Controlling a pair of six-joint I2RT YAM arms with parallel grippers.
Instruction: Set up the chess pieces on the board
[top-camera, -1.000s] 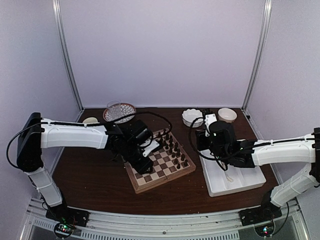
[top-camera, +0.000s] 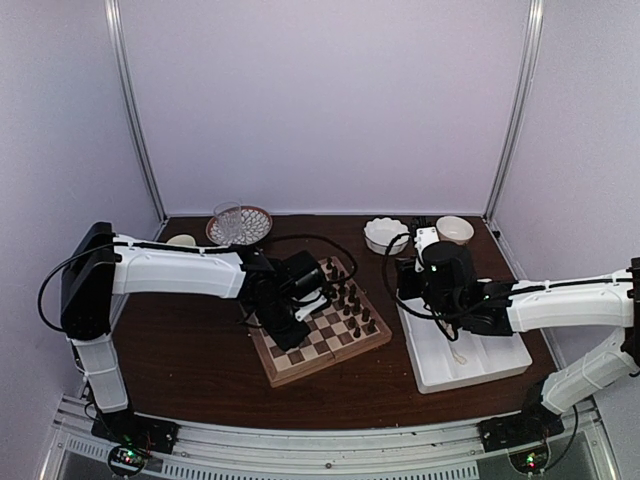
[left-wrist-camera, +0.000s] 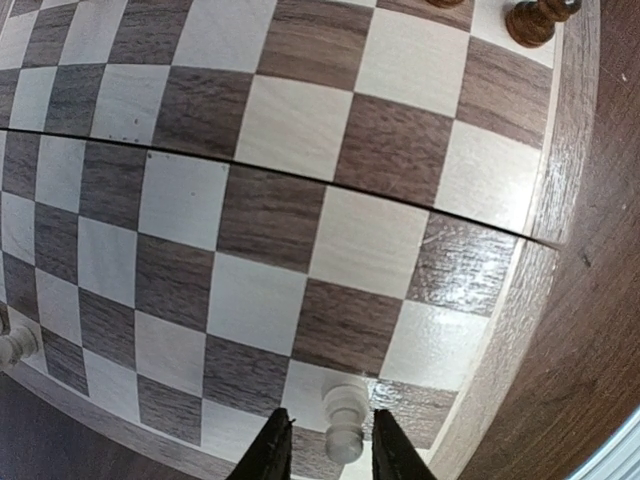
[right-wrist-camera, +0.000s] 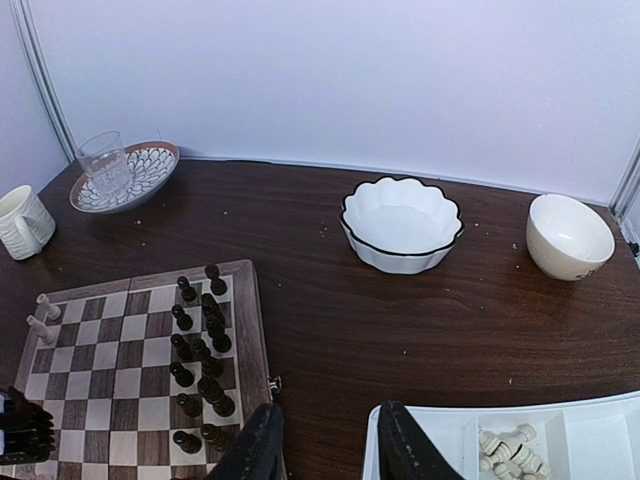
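Note:
The wooden chessboard (top-camera: 322, 340) lies at the middle of the table, dark pieces (right-wrist-camera: 206, 355) standing in two rows along its right side. In the left wrist view, a white piece (left-wrist-camera: 346, 408) stands near the board's edge, between or just beyond the fingertips of my open left gripper; whether they touch it I cannot tell. Another white piece (left-wrist-camera: 16, 346) shows at that view's left edge. My right gripper is open and empty, above the far side of the white tray (right-wrist-camera: 427, 435). White pieces (right-wrist-camera: 512, 452) lie heaped in a tray compartment.
A scalloped white bowl (right-wrist-camera: 402, 222) and a plain bowl (right-wrist-camera: 568, 236) stand at the back right. At the back left are a patterned plate (right-wrist-camera: 150, 175) with a clear glass (right-wrist-camera: 106, 165) and a white mug (right-wrist-camera: 25, 222). Table between board and tray is bare.
The right arm has shifted only very slightly. The pieces in view look unmoved.

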